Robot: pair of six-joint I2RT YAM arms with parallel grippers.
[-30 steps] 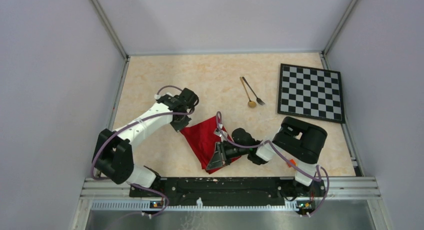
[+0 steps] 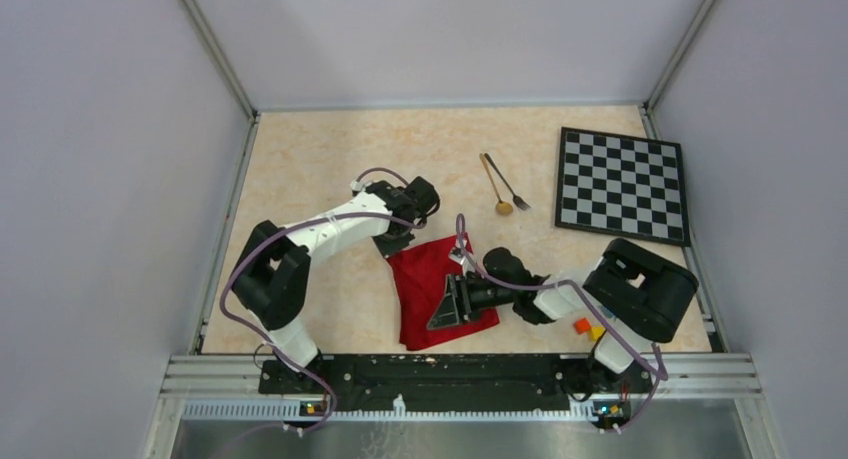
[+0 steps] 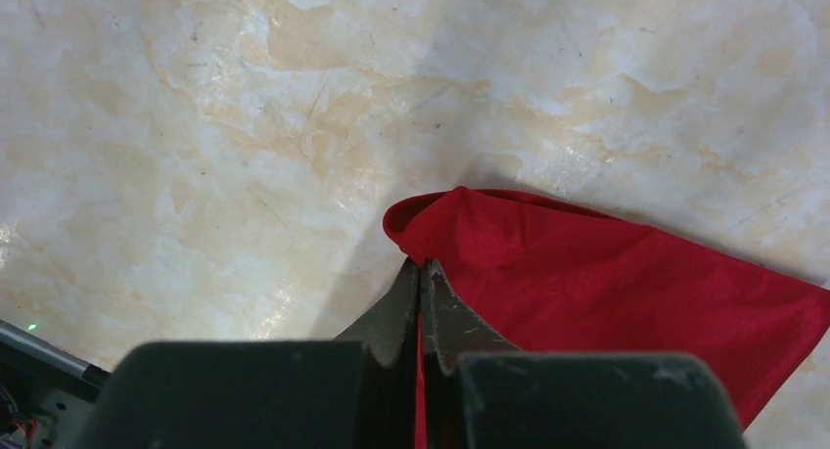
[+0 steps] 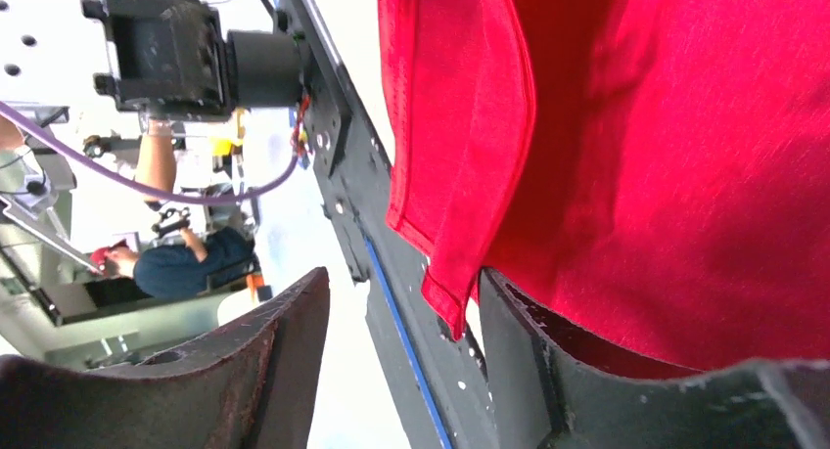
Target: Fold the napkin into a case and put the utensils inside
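Note:
The red napkin [image 2: 425,284] lies near the front middle of the table. My left gripper is shut on its far-left corner, which is gathered into a small fold in the left wrist view. My right gripper stands open over the near part of the napkin, where a hemmed strip [image 4: 470,224] is folded back by the fingertips. A gold-coloured spoon [image 2: 503,207] and a metal fork [image 2: 520,201] lie side by side behind the napkin, to its right.
A checkerboard [image 2: 618,184] lies at the back right. Coloured blocks [image 2: 582,325] sit at the front right beside the right arm. The back left of the table is clear.
My left gripper has moved right with the napkin's corner, and the napkin has shifted right and turned slightly. The right arm has also moved to the right.

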